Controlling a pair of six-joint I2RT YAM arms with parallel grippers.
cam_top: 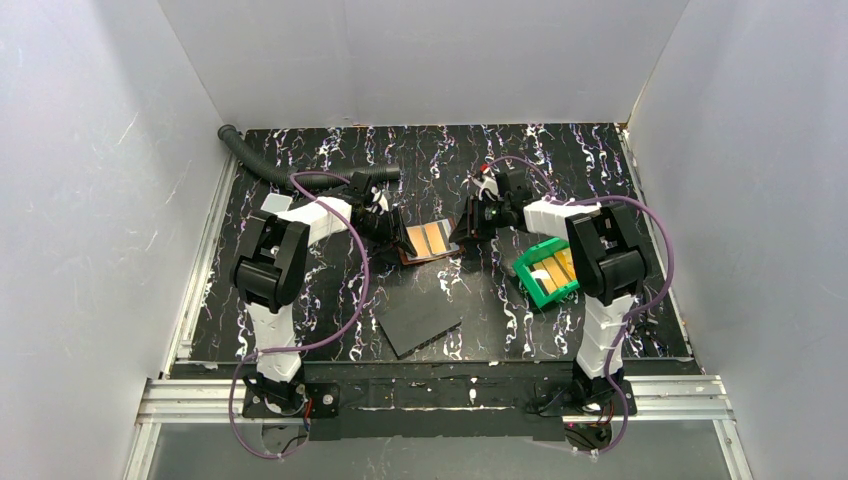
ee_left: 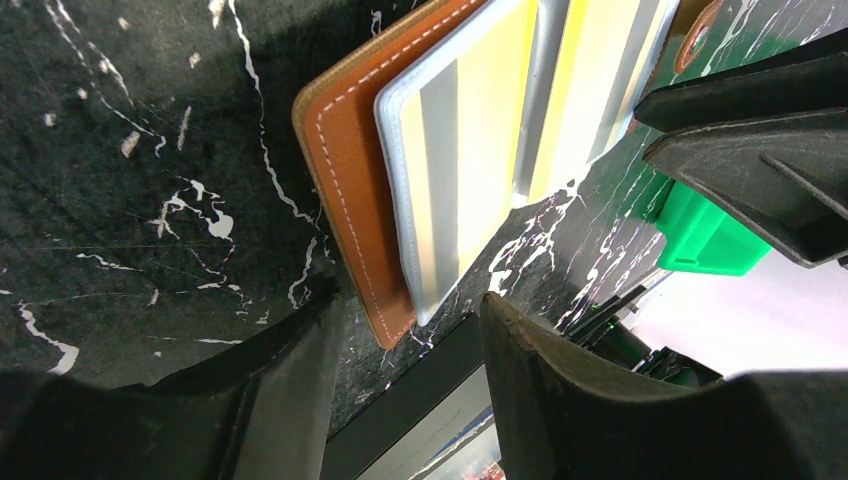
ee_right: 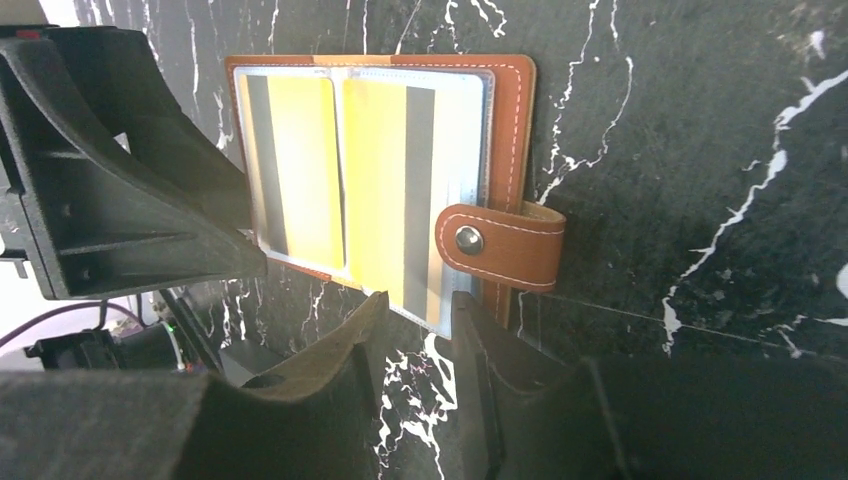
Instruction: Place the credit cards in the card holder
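The brown leather card holder (cam_top: 432, 238) lies opened flat in the middle of the table. In the left wrist view, clear sleeves with yellow-and-grey striped panels (ee_left: 440, 170) cover its inside. Its strap with a metal snap (ee_right: 505, 245) shows in the right wrist view. My left gripper is over the holder's left end, fingertips parted, with the holder's corner appearing between them. At the right end is my right gripper, also parted, the lower sleeve edge showing between its tips. Whether either touches the holder is unclear. Yellow-orange cards (cam_top: 553, 270) lie in the green basket (cam_top: 528, 282).
A dark flat panel (cam_top: 418, 322) lies in front of the holder. The black hose (cam_top: 300, 176) runs along the back left, with a white flat item (cam_top: 276, 203) near it. The basket stands close to the right arm. Bare marble surrounds the holder.
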